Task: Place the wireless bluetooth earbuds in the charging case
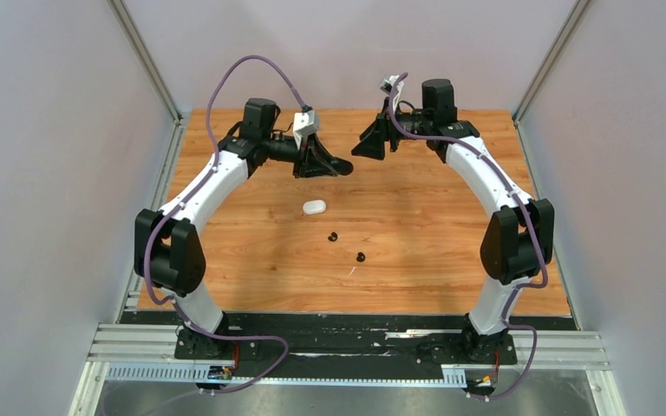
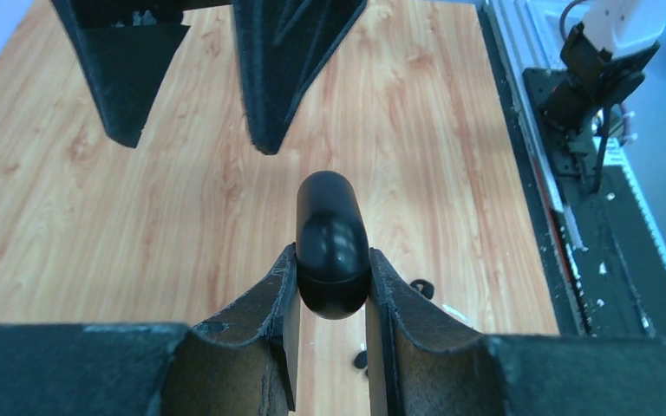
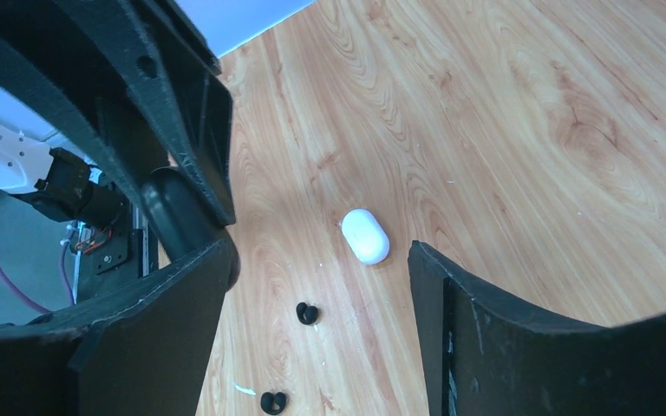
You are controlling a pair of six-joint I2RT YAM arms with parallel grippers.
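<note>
A glossy black rounded charging case [image 2: 332, 234] is pinched between the fingertips of my left gripper [image 1: 336, 168], held up over the table. In the right wrist view the same case [image 3: 186, 217] sticks out from the left fingers, its lid looking closed. My right gripper is open, with a wide empty gap; in the top view it stands just up and right of the case, apart from it. Two small black earbuds lie on the wood: one earbud [image 1: 333, 237] farther back, the other earbud [image 1: 361, 256] closer to the front.
A small white rounded case [image 1: 314, 207] rests on the wooden table [image 1: 434, 243], left of the earbuds. Near the front earbud is a thin white mark [image 1: 352, 270]. The right half of the tabletop is bare.
</note>
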